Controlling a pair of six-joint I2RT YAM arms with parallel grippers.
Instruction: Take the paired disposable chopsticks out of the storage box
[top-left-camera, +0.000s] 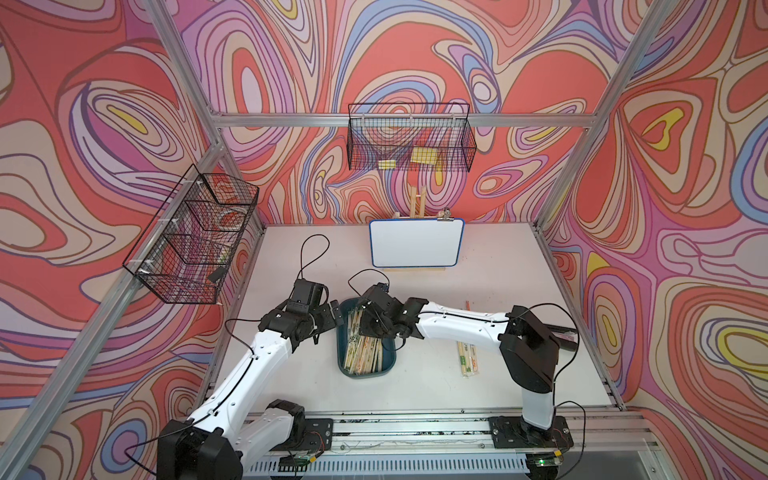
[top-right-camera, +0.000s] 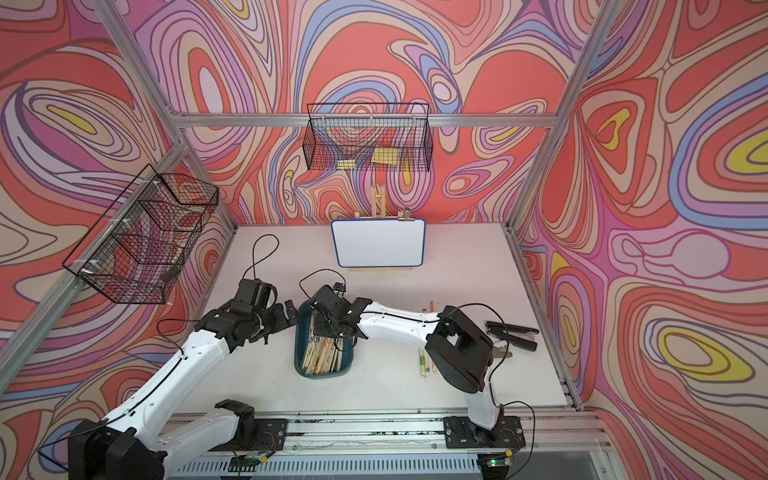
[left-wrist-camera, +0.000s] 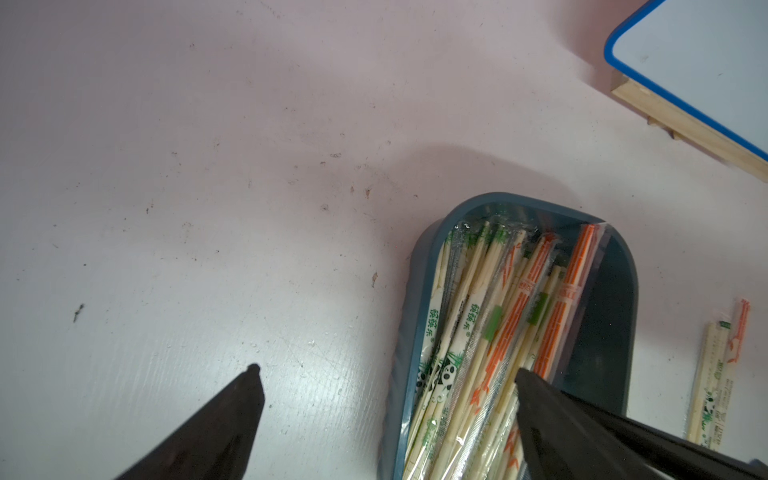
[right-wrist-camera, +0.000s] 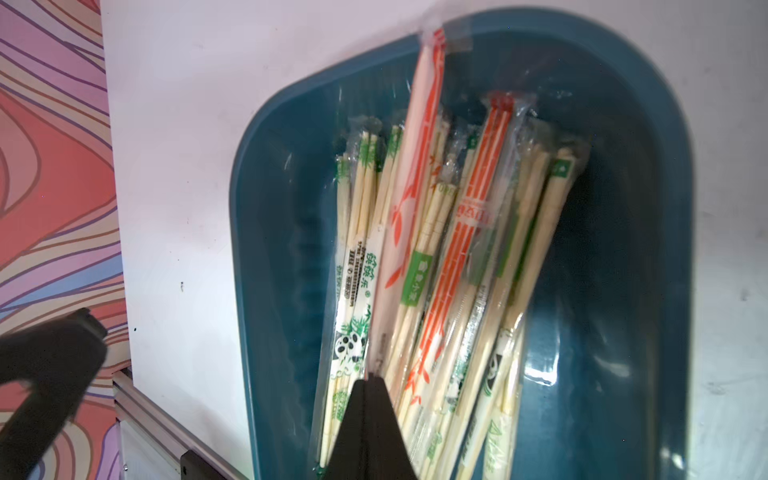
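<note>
The blue-green storage box (right-wrist-camera: 264, 240) holds several wrapped pairs of chopsticks (right-wrist-camera: 480, 192), lying lengthwise. Over it, my right gripper has its fingertips together on the lower end of a red-printed wrapped chopstick pack (right-wrist-camera: 412, 152). That pack slants up above the others, its far end reaching the box rim. My left gripper is open left of the box, empty between its widely spread fingers. To the right of the box, a green-printed pack (left-wrist-camera: 705, 384) and a red-printed pack (left-wrist-camera: 733, 364) lie side by side on the table.
A whiteboard (top-left-camera: 417, 243) on a wooden easel stands behind the box. Dark-handled items (top-right-camera: 512, 336) lie at the table's right edge, beyond the right arm. Wire baskets (top-left-camera: 412, 144) hang at the back and left. Bare table (left-wrist-camera: 200, 240) lies left of the box.
</note>
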